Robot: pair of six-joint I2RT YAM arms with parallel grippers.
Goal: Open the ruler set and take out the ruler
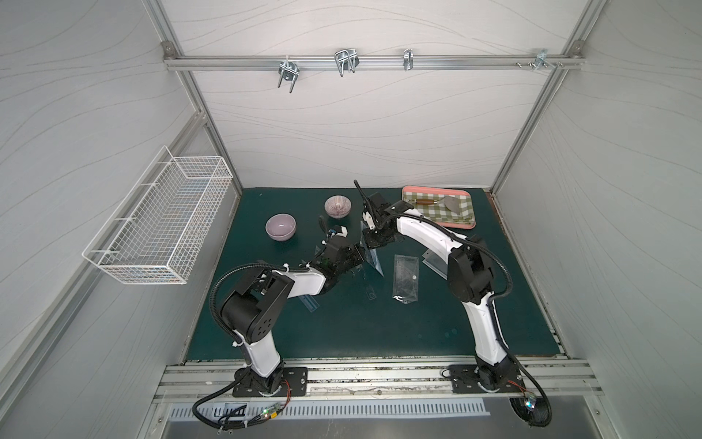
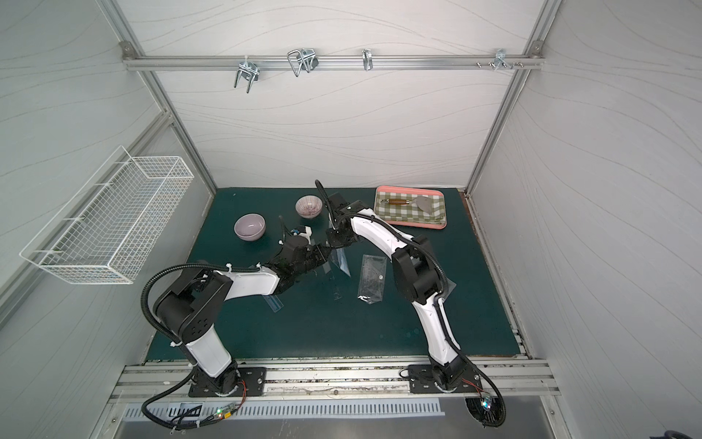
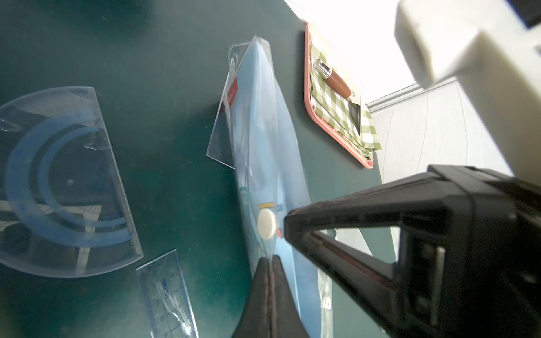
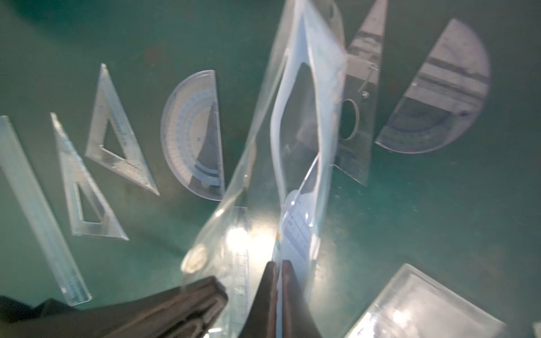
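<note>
A clear ruler-set pouch [image 4: 304,33] with a pale blue inside stands on edge between my two grippers. My left gripper is shut on its clear flap, just beside the white snap button [image 3: 266,223]. On the pouch's blue side, my right gripper is shut, pinching the thin wall. Flap and blue side stand apart, so a gap runs between them in the right wrist view. Inside shows a blue-white piece with ruler markings [image 4: 298,225]. From above, both grippers mostly cover the pouch.
Loose on the mat lie a long clear ruler [image 4: 42,208], three set squares [image 4: 121,129] and two protractors [image 4: 191,135]. An empty-looking clear pouch [image 1: 406,278] lies right of the grippers. Bowls [image 1: 280,227] and a pink tray [image 1: 469,212] stand at the back. The front mat is clear.
</note>
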